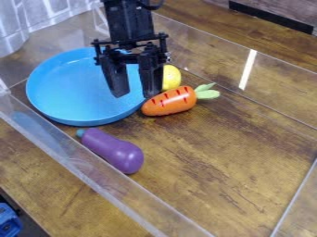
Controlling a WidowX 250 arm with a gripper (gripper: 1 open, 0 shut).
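Observation:
The black gripper (133, 85) points down over the right part of a blue plate (62, 83), its two fingers apart with nothing seen held between them. An orange toy carrot (169, 100) with pale green leaves lies just right of the plate, near the gripper. A yellow object (171, 76) sits behind it, partly hidden by the gripper. A purple toy eggplant (111, 150) lies in front of the plate on the wooden surface.
Clear walls (87, 185) edge the wooden workspace at left and front. The wooden surface (223, 157) is bare at the right. A blue object (7, 222) lies outside at lower left.

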